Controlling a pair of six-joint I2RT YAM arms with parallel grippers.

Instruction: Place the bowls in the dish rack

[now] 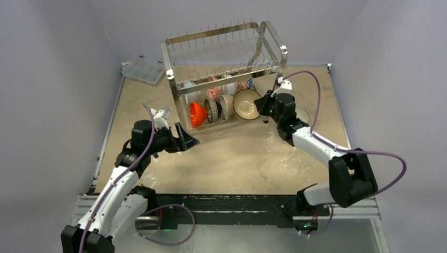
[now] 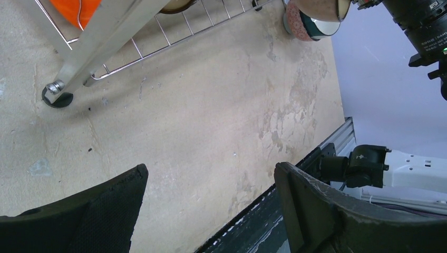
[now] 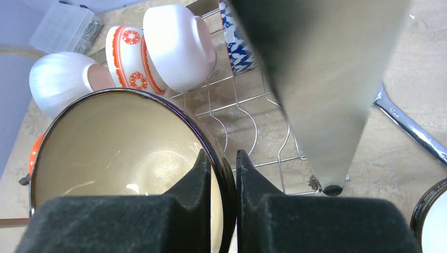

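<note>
The cream bowl with a dark rim (image 1: 245,105) is tilted at the front right of the dish rack's lower tier. In the right wrist view my right gripper is shut on the rim of this bowl (image 3: 126,147), whose inside faces up. Bowls sit in the metal rack (image 1: 176,90): an orange bowl (image 1: 197,114), a dark patterned one (image 1: 212,110), a beige one (image 1: 227,107), and several behind. Left of these, my left gripper (image 1: 194,142) stands open and empty over the table.
Another bowl (image 1: 302,114) stands behind the right gripper, partly hidden. A broad metal rack post (image 3: 332,100) comes down close to the right gripper. At the back left lies a clear plastic box (image 1: 143,70). The front middle of the table is bare.
</note>
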